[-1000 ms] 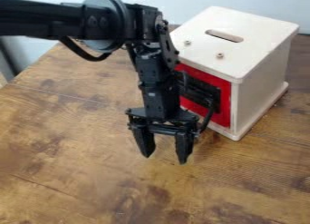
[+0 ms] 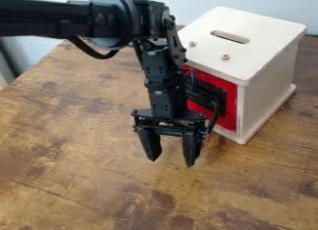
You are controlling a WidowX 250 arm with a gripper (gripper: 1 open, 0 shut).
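My black gripper (image 2: pixel 172 152) hangs over the wooden table in the middle of the camera view, fingers pointing down and apart, with nothing visible between them. Behind it and to the right stands a pale wooden box (image 2: pixel 261 94) with a slot in its top and a red front panel (image 2: pixel 224 99), which my arm partly hides.
The brown table (image 2: pixel 74 178) is bare to the left of and in front of the gripper. Its far edge runs behind the arm, with a pale wall or floor beyond at the upper left.
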